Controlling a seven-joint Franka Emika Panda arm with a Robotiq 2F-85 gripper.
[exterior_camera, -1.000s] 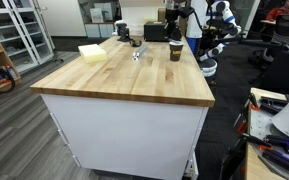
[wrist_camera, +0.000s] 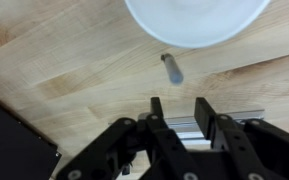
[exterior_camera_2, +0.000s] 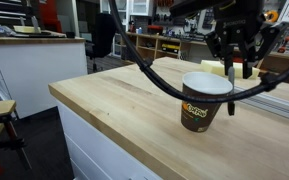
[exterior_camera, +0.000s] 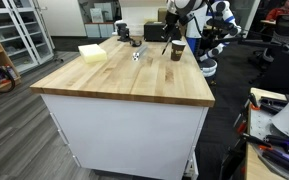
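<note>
A paper cup with a white inside and a dark printed sleeve (exterior_camera_2: 196,116) stands upright on the wooden worktop (exterior_camera_2: 134,105). In the wrist view its white opening (wrist_camera: 196,15) fills the top edge. My gripper is beside the cup, its fingers parted. A short, slim grey object (wrist_camera: 171,68) appears just past the fingertips, outside the cup's rim. From exterior view 2 it is an upright grey stick (exterior_camera_2: 231,92) below the gripper (exterior_camera_2: 230,72), next to the cup. Whether it touches a finger or the worktop, I cannot tell.
A pale yellow block (exterior_camera: 93,53) lies on the worktop's left side, and a light-coloured long item (exterior_camera: 139,52) lies near the middle. A black cable (exterior_camera_2: 149,68) sweeps across in front of the cup. Much of the near worktop is bare.
The gripper has moved a little left in exterior view 1, from above the cup to beside it. The grey stick now shows below it as a thin dark shape. The cup appears unmoved.
</note>
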